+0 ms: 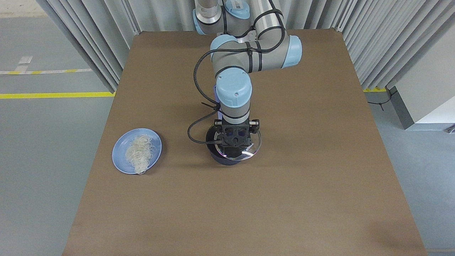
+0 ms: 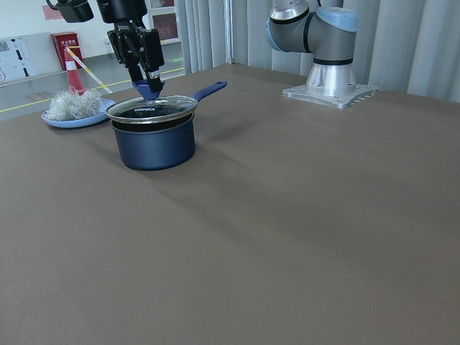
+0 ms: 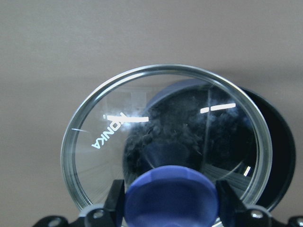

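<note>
My gripper is shut on the blue lid knob of a glass pot lid with a KONKA mark. The dark blue pot stands on the table, its long handle pointing toward the back. The lid is shifted off centre over the pot, so part of the pot's dark inside shows beside it in the wrist view. In the front view the gripper and arm hide much of the pot.
A light blue plate with pale noodles lies left of the pot. The brown table is clear to the right and in front.
</note>
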